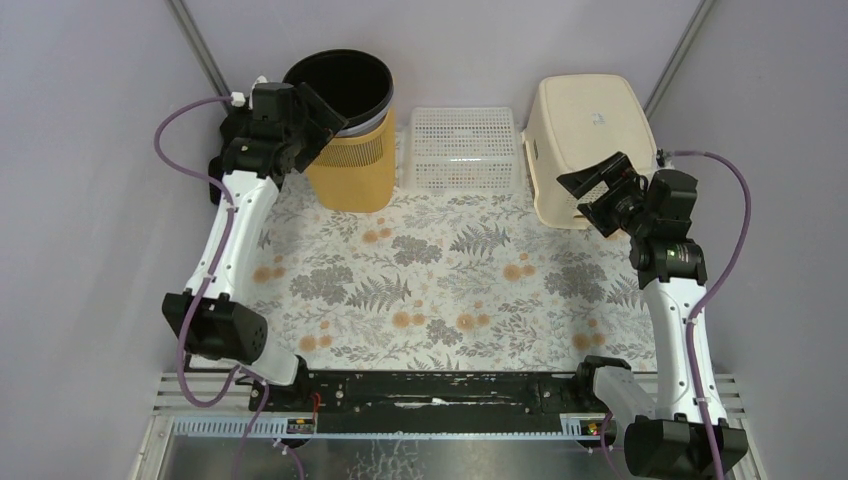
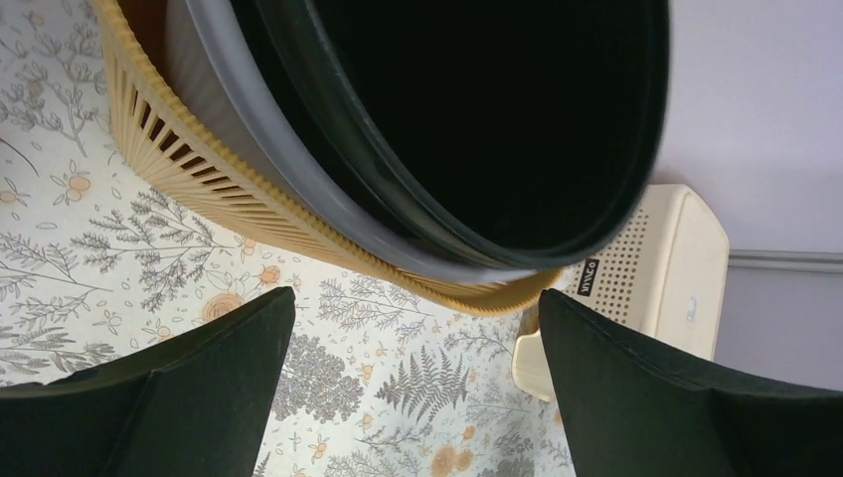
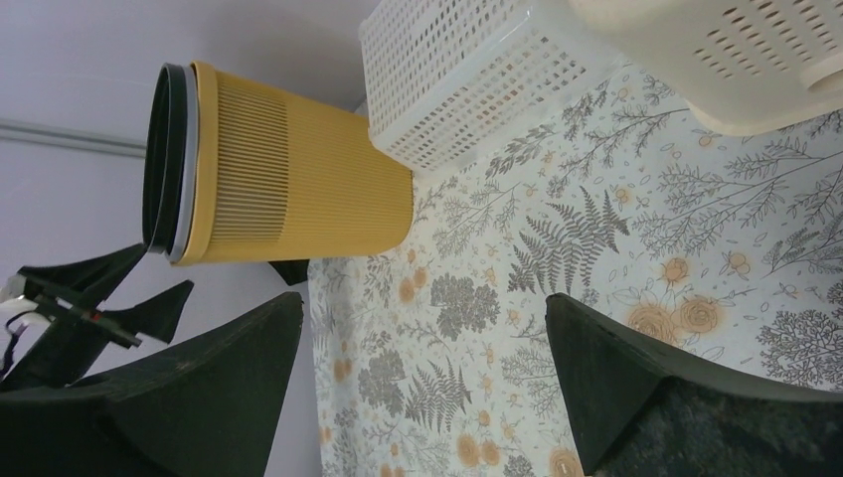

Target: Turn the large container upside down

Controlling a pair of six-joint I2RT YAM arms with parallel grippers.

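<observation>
A tall yellow bin (image 1: 352,180) stands upright at the back left, with a white-rimmed bin and a black bin (image 1: 340,80) nested in its mouth. My left gripper (image 1: 323,146) is open in front of the nested rims; in the left wrist view those rims (image 2: 398,219) lie beyond the fingers, nothing between them. At the back right sits a large cream container (image 1: 590,115), its flat, closed face up. Over its front edge stands my right gripper (image 1: 573,195), open and empty. Its wrist view shows the container's wall (image 3: 721,70) at upper right.
Between bin and container, a white perforated basket (image 1: 462,150) is near the back wall. Something black lies partly hidden behind the left arm. The patterned table (image 1: 440,290) is clear in the middle and front.
</observation>
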